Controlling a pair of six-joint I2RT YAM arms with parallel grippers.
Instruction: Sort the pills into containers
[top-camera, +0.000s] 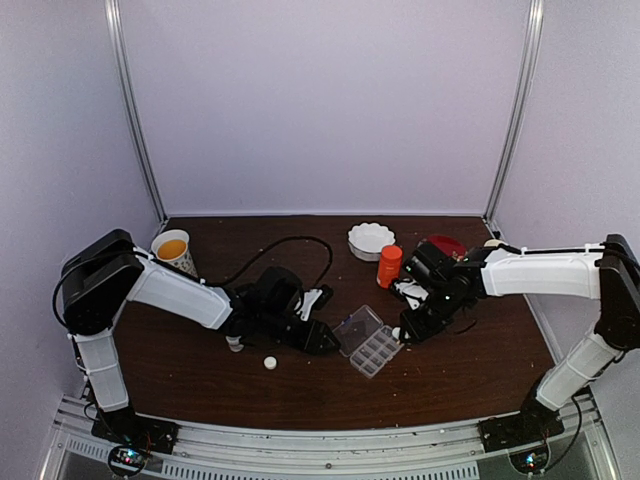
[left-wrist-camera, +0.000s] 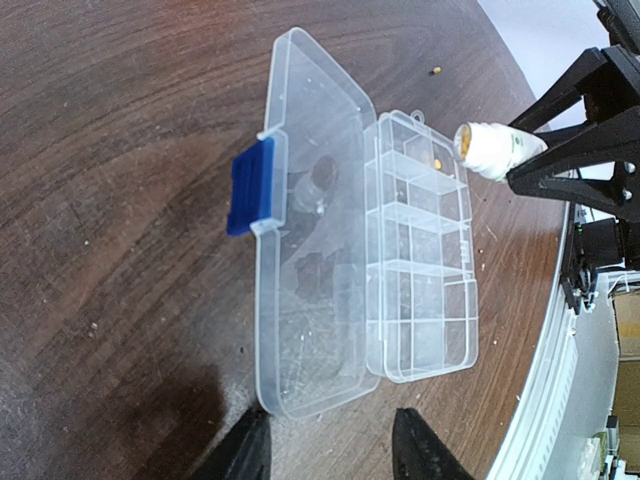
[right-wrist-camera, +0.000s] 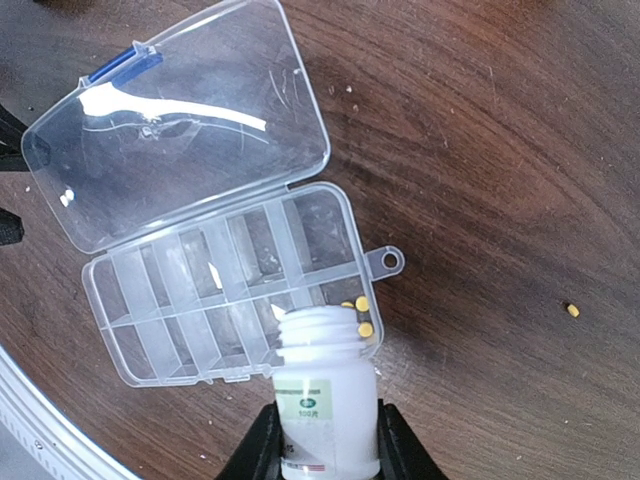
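The clear pill box (right-wrist-camera: 235, 290) lies on the table, its lid (right-wrist-camera: 190, 120) swung open. A few yellow pills (right-wrist-camera: 365, 329) sit in the end compartment beside the hinged tab; the other compartments look empty. My right gripper is shut on a white pill bottle (right-wrist-camera: 325, 395), tipped with its mouth over that same end of the box. Pills show inside the bottle's mouth in the left wrist view. Close to the lid side of the box, my left gripper stands part open with nothing between its fingers.
One loose yellow pill (right-wrist-camera: 572, 310) lies on the table outside the box. A white cap (top-camera: 270, 362) rests at front left. An orange bottle (top-camera: 389, 267), a white dish (top-camera: 371, 240), a red bowl (top-camera: 447, 246) and a paper cup (top-camera: 173, 250) stand farther back.
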